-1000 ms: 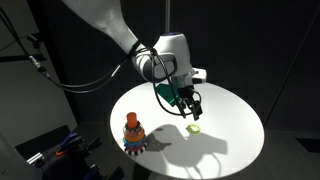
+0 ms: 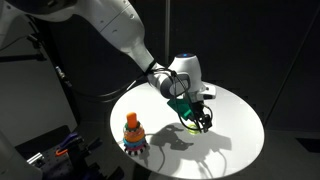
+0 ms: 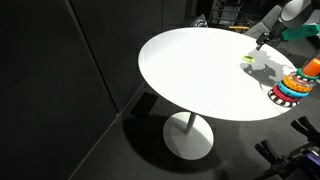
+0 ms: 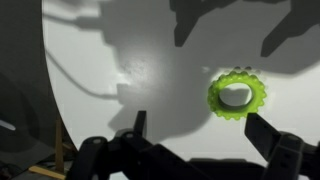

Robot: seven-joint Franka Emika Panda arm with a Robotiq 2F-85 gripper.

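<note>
A bumpy green ring (image 4: 215, 97) lies flat on the white round table (image 4: 185, 65), its open hole showing. My gripper is open with nothing between its fingers. In the wrist view the ring sits ahead of the fingertips, closer to the right one. Exterior view 1 shows the gripper (image 2: 201, 124) low above the table beside the green ring (image 2: 190, 127), which it partly hides. In exterior view 2 the green ring (image 3: 247, 59) lies on the table, with the gripper just beyond it, near the frame's right edge.
A stack of coloured rings (image 2: 134, 139) with an orange top stands near the table's front left edge. It also appears as a ring stack (image 3: 287, 91) in exterior view 2. Most of the tabletop (image 3: 195, 60) is bare.
The arm has come down toward the table and a little to the right, bringing the gripper close to the green ring. The ring and the stack keep their places.
</note>
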